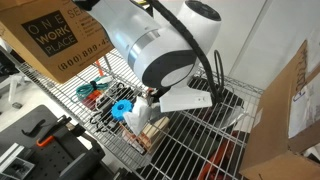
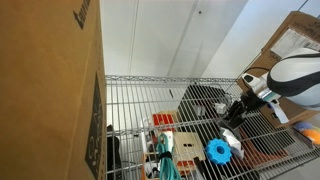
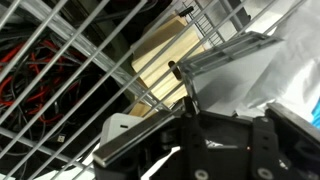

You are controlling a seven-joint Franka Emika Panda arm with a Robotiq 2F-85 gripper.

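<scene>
My gripper points down over a wire rack, its fingers shut. In the wrist view a grey, silvery sheet-like piece (image 3: pixel 228 78) lies right at the fingertips; whether its edge is pinched between them I cannot tell. From the first exterior view, a white piece (image 1: pixel 137 120) shows just under the gripper, beside a blue ring-shaped roll (image 1: pixel 122 109). The second exterior view has the white piece (image 2: pixel 232 141) below the gripper (image 2: pixel 240 110), close to the blue roll (image 2: pixel 218 151). The fingertips are too small to make out in both exterior views.
On the wire rack (image 1: pixel 180 150) lie scissors and other small tools (image 1: pixel 90 95) and a teal cable bundle (image 2: pixel 166 160). Cardboard boxes stand at the left (image 1: pixel 60 38) and right (image 1: pixel 285 120). Wooden blocks (image 3: pixel 165 60) sit near the fingers.
</scene>
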